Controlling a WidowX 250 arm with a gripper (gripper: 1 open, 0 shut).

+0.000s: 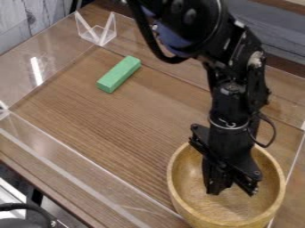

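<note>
The black arm reaches down from the top to the wooden bowl (191, 200) at the lower right. Its gripper (218, 178) is low inside the bowl, dark and seen from behind; whether anything is between its fingers cannot be made out. A green block (118, 74) lies on the wooden table (107, 134) at the upper left.
A clear plastic holder (98, 28) stands at the top left. The middle and left of the table are otherwise clear. The arm covers much of the right side.
</note>
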